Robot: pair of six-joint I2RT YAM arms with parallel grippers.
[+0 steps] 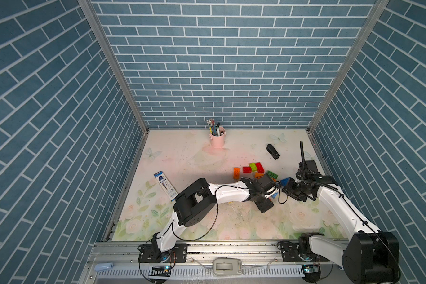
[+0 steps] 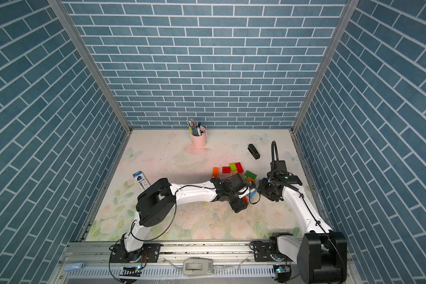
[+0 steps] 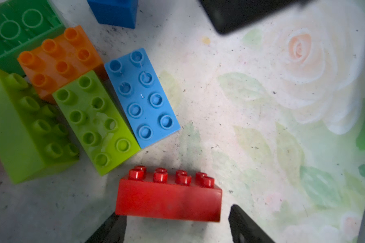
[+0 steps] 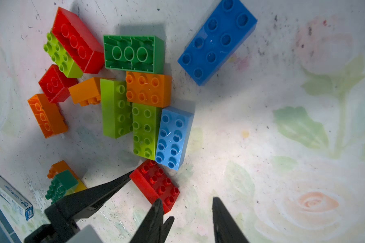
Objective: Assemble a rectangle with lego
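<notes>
In the left wrist view, a red brick sits studs up on the table. My left gripper is open, with one finger near each end of the brick and gaps beside it. The right wrist view shows the same red brick between the left fingers, just below a lime brick and a light blue brick lying side by side. My right gripper stands open to the right of the red brick, nothing between its fingers. An orange brick touches the lime one's far end.
A green brick lies studs down behind the orange one; a dark blue brick lies apart. Several other bricks are at the left. A box and black stapler lie farther off. Table right of the light blue brick is clear.
</notes>
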